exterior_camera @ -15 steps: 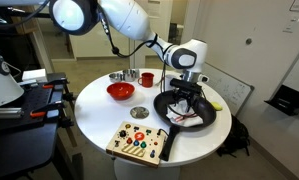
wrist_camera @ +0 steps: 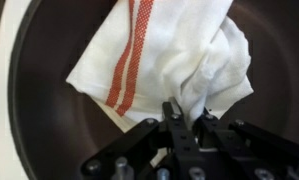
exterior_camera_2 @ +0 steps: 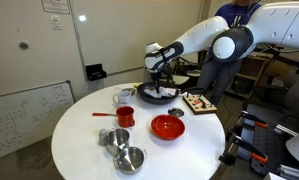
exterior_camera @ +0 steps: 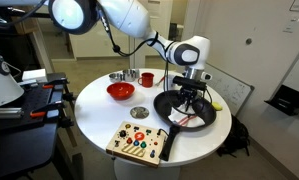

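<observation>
A white cloth with orange-red stripes (wrist_camera: 129, 60) lies in the dark pan (wrist_camera: 54, 90). In the wrist view my gripper is shut on a bunched fold of this cloth. Most of the cloth spreads flat or loosely creased over the pan floor. From exterior view 1, the gripper (exterior_camera: 188, 101) reaches down inside the pan (exterior_camera: 204, 123), and part of the cloth (exterior_camera: 185, 117) shows below it. The pan's black handle (exterior_camera: 169, 143) points toward the front of the table.
A wooden board with colored knobs (exterior_camera: 137, 143) lies left of the pan handle. Farther left are a red bowl (exterior_camera: 120, 91), a red mug (exterior_camera: 147, 79) and metal pots (exterior_camera: 123, 76). A yellow item (exterior_camera: 217, 105) sits behind the pan. The table's front left is clear.
Inside the pan, the gripper has shifted slightly and the visible patch of cloth has changed shape. The pan and the other objects look unmoved.
</observation>
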